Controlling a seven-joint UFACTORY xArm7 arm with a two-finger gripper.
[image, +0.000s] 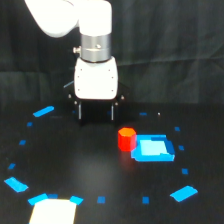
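Near the middle of the dark table stands a red block (126, 139). Close at its right lies a blue tray (137, 157) with a pale inner floor. My white gripper (96, 116) hangs behind the block and to its left. Its dark fingers are spread wide apart, with nothing showing between them. The fingertips are hard to make out against the black background.
A pale, bright square (53, 212) lies at the front left edge. Light blue tape strips (184, 193) and small blue marks are scattered flat on the table. The left and front middle of the table look clear.
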